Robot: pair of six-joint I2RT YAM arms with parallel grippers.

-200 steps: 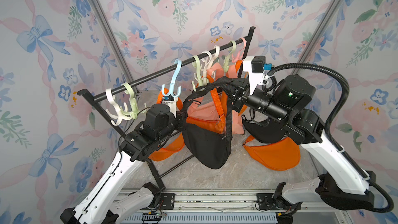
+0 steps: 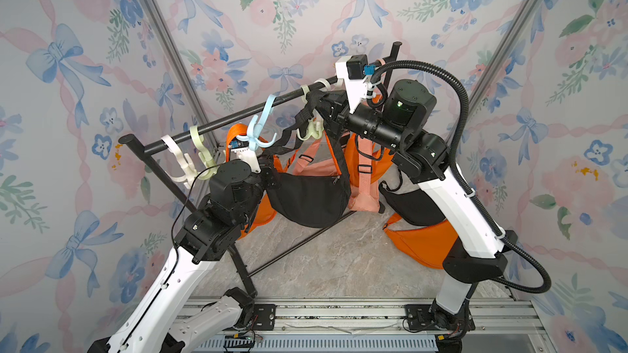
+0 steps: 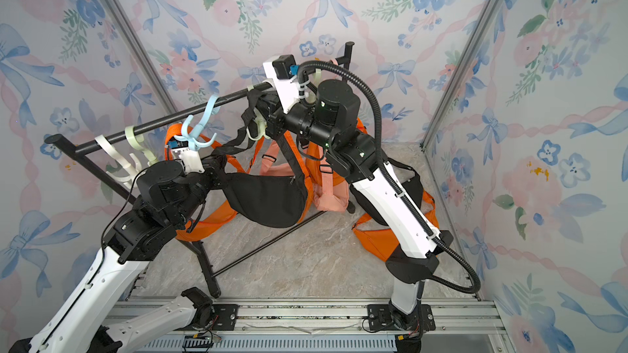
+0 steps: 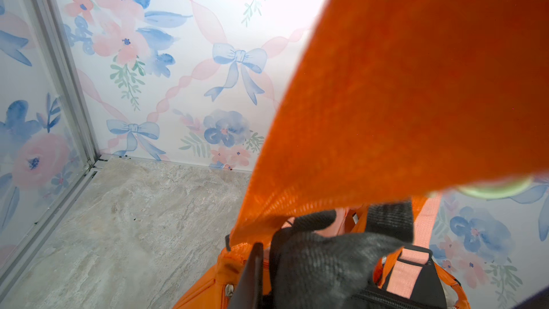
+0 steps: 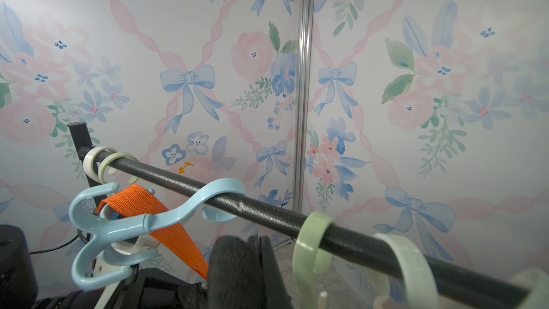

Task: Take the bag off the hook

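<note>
A black waist bag [image 2: 310, 199] hangs between my two arms in both top views, its body bowed below its strap. At its left end my left gripper [image 2: 267, 173] is shut on black fabric [image 4: 331, 269], seen low in the left wrist view. Up by the rail, my right gripper [image 2: 329, 109] is shut on the bag's black strap [image 2: 297, 124]; that strap [image 5: 231, 269] also shows at its fingers in the right wrist view. The light blue hook [image 2: 258, 127] hangs from the rail between the arms, tilted, close above my left gripper. The strap passes beneath its prongs.
The black rail [image 2: 229, 117] carries pale hooks [image 2: 180, 157] at left and a green hook [image 2: 314, 130] beside my right gripper. A broad orange strap [image 4: 400, 97] fills much of the left wrist view. Pink and orange bags hang behind; a black bag and an orange bag [image 2: 425, 242] lie at right.
My right gripper has moved up and left to the rail, carrying the strap. The black bag has risen. My left gripper has shifted left, and the blue hook has swung left.
</note>
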